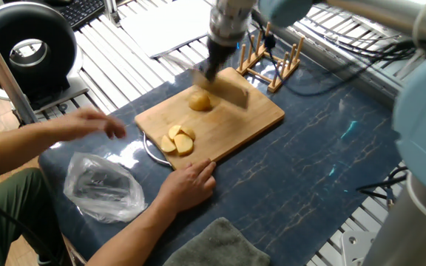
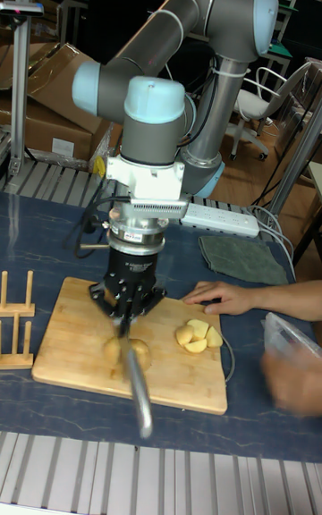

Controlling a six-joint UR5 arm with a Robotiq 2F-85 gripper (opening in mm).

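My gripper [image 1: 211, 74] is shut on a cleaver, whose blade [image 1: 228, 92] looks blurred from motion. In exterior view 3 the cleaver's handle [image 2: 141, 401] points toward the camera, below the gripper [image 2: 123, 310]. On the wooden cutting board [image 1: 235, 129], a round potato piece [image 1: 199, 101] lies close beside the blade in view. Whether the blade touches it cannot be told. Several cut potato pieces [image 1: 180, 139] are grouped toward the board's handle end, also visible as pale wedges [image 2: 196, 334] in exterior view 3.
A person's hand [image 1: 191, 185] presses on the board's edge; the other hand [image 1: 91, 124] is raised to the left. A clear plastic bag [image 1: 103, 188], a grey cloth [image 1: 219, 245] and a wooden rack [image 1: 272, 63] surround the board. The right part of the dark table is bare.
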